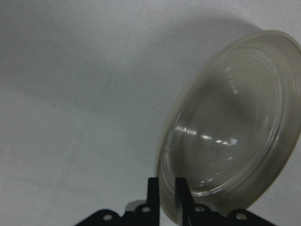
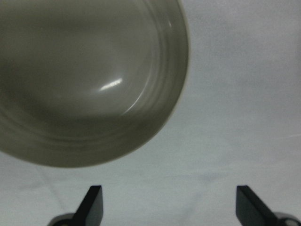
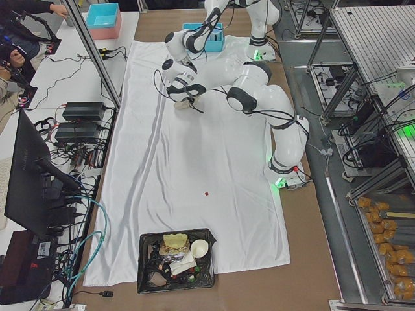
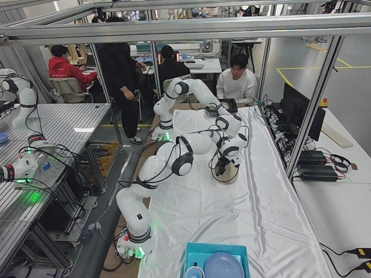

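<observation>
A translucent grey-brown bowl [image 4: 226, 175] is over the white cloth in the middle of the table, partly hidden by the arms. In the left wrist view, its rim [image 1: 167, 155] runs down between the two narrowly spaced fingers of my left gripper; whether they are closed on it is unclear. In the right wrist view, the bowl [image 2: 80, 75] fills the upper left, and my right gripper is open below its rim, with nothing between the fingers.
A blue bin [image 4: 194, 250] with plates and a cup stands at one table end, a black tray [image 3: 175, 278] of mixed items at the other. A small red piece [image 3: 207, 194] lies on the otherwise clear cloth.
</observation>
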